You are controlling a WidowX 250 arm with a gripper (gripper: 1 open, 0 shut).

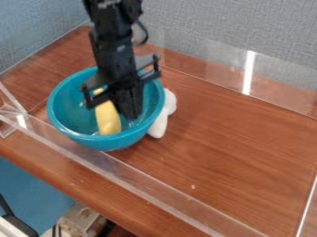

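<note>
A teal bowl (115, 139) stands at the left of the wooden table. A yellow object (107, 118) lies inside it. My black gripper (121, 88) is over the bowl, its lower parts at about rim height above the yellow object. It is blurred, and what is between its fingers, if anything, cannot be made out; it appears shut. A white object (161, 118) lies against the bowl's right side, partly hidden.
The table (229, 157) is clear to the right. Transparent panels run along its front and back edges. A grey wall stands behind, and a blue surface shows at lower left.
</note>
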